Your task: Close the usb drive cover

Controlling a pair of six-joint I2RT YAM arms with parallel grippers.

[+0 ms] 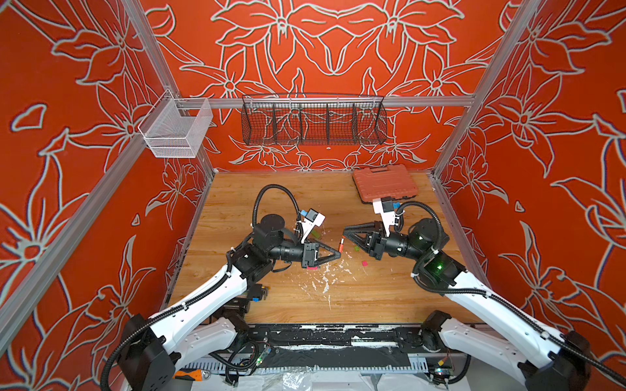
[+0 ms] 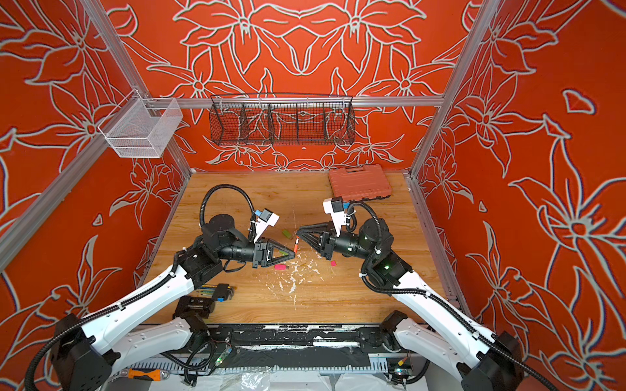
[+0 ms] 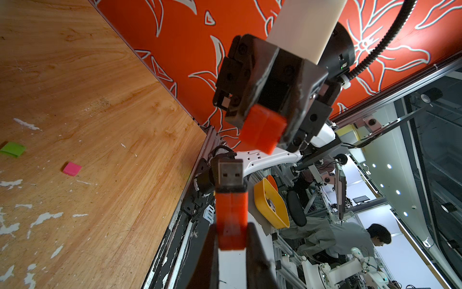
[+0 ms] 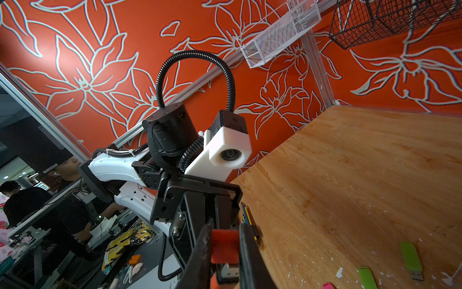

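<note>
An orange-red usb drive (image 3: 232, 219) stands upright in my left gripper, which is shut on its body. Its bare metal connector (image 3: 231, 172) points up toward the matching cover (image 3: 262, 129). That cover is pinched by my right gripper, shut on it. In the left wrist view the cover appears above and right of the connector, tilted relative to it, with a gap between them. The right wrist view has the cover (image 4: 224, 246) over the connector's metal (image 4: 229, 271), though fingers hide part of both. Both grippers hang over the table's middle.
Loose green usb drives (image 4: 410, 256) and a pink piece (image 1: 364, 263) lie on the wooden table. A red case (image 1: 384, 183) occupies the back right. Wire baskets (image 1: 313, 122) hang on the back wall. The far table area left of the case is clear.
</note>
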